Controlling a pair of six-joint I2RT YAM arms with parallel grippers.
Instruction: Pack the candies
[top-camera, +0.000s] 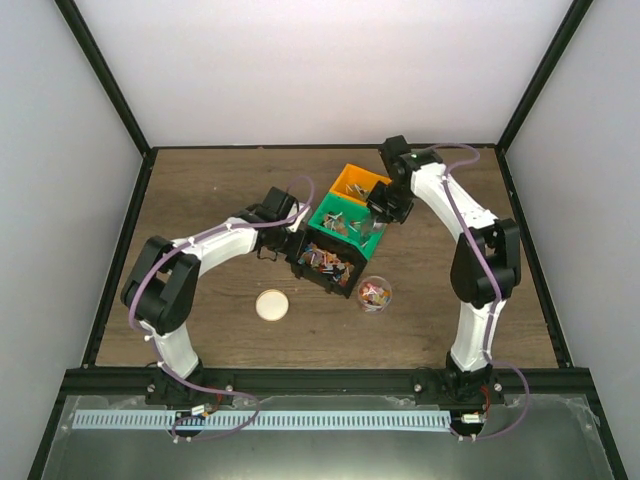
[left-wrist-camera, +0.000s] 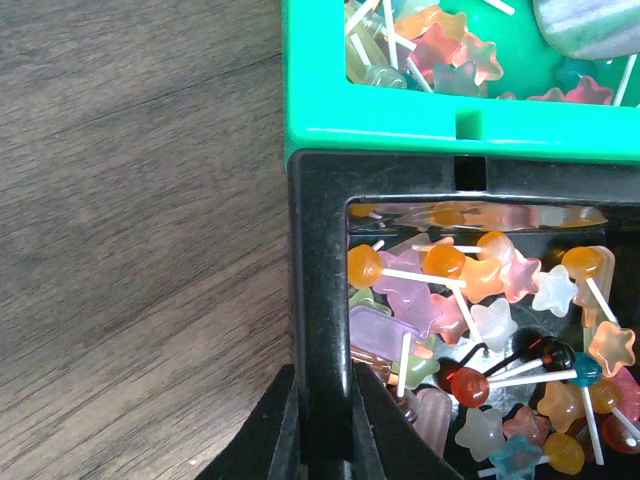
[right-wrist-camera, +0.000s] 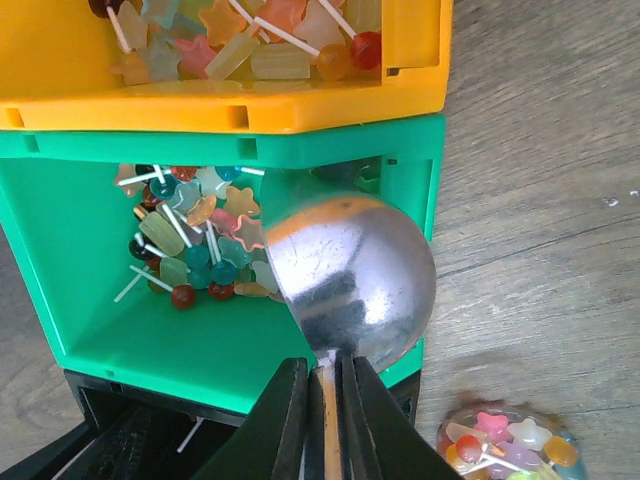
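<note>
Three joined bins hold mixed candies: a yellow one (right-wrist-camera: 300, 118) at the back, a green one (right-wrist-camera: 120, 350) in the middle, a black one (left-wrist-camera: 322, 250) in front. My left gripper is shut on the black bin's left rim. A shiny metal scoop (right-wrist-camera: 365, 290) has its handle between the fingers of my right gripper, which is shut on it. The scoop's bowl hangs over the right part of the green bin and looks empty. Lollipops and star candies (right-wrist-camera: 205, 235) lie in the green bin; many more candies (left-wrist-camera: 480, 270) fill the black one.
A clear round jar (top-camera: 374, 293) with candies stands just right of the black bin. A round pale lid (top-camera: 272, 305) lies on the table to the front left. The table's front and right side are mostly bare.
</note>
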